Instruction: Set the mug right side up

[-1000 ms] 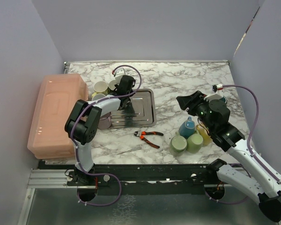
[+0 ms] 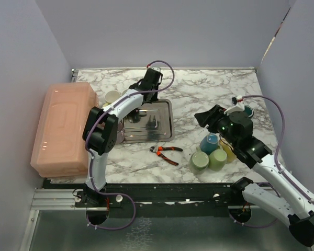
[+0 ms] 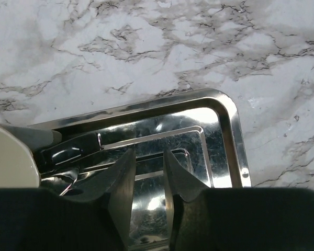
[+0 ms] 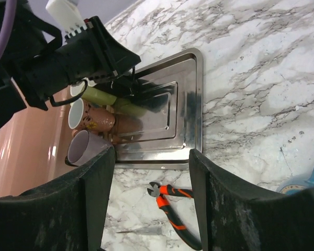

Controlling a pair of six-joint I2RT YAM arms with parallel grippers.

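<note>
My left gripper (image 2: 153, 86) is over the back of the steel tray (image 2: 168, 120). In the left wrist view its fingertips (image 3: 149, 156) are close together, with only a narrow gap and nothing clearly visible in it. A cream mug (image 3: 5, 159) fills that view's left edge. More mugs, one cream (image 2: 112, 97), one brown (image 4: 96, 117) and one purple (image 4: 85, 147), line the tray's left side. My right gripper hangs over the right side of the table, fingers apart and empty. Several mugs, blue (image 2: 209, 144) and green (image 2: 199, 161) among them, stand below it.
A pink bin (image 2: 62, 128) occupies the left. Orange-handled pliers (image 2: 167, 156) and a thin metal tool (image 4: 144, 231) lie in front of the tray. The marble table's back right is clear except for a mug near the right edge. Ridges and reflections show in the tray.
My left gripper has moved toward the back and right, over the tray's back edge. The right arm has shifted very slightly.
</note>
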